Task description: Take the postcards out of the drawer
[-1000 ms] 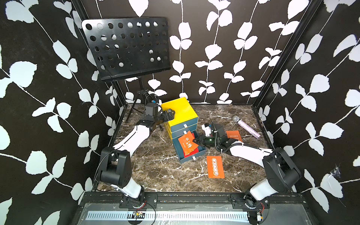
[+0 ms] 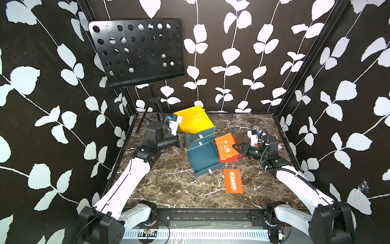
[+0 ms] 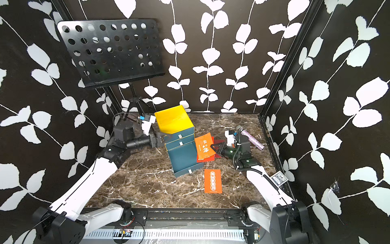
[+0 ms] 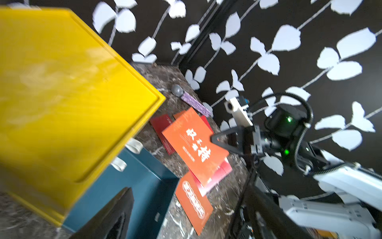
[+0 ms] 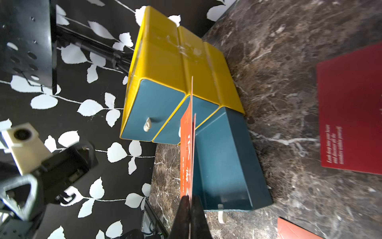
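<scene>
My right gripper (image 2: 235,146) is shut on the edges of at least two postcards, an orange one (image 2: 225,145) with white writing and a red or pink one (image 4: 220,172) behind it. In the right wrist view these cards (image 5: 185,155) stand edge-on between the fingertips. They hang just right of the pulled-out bottom drawer (image 2: 202,158), whose blue inside shows bare where visible. Beside the left side of the yellow box (image 2: 193,118), my left gripper (image 2: 190,139) is part open; its fingers (image 4: 115,217) are apart with nothing between them.
One orange card (image 2: 233,181) lies on the marble table in front of the drawer. A dark red card (image 5: 354,111) lies to the right. Behind the right arm is a microphone (image 3: 251,139); a black music stand (image 2: 138,52) rises at back left.
My right gripper has carried the cards rightward, from over the drawer to beyond its right side.
</scene>
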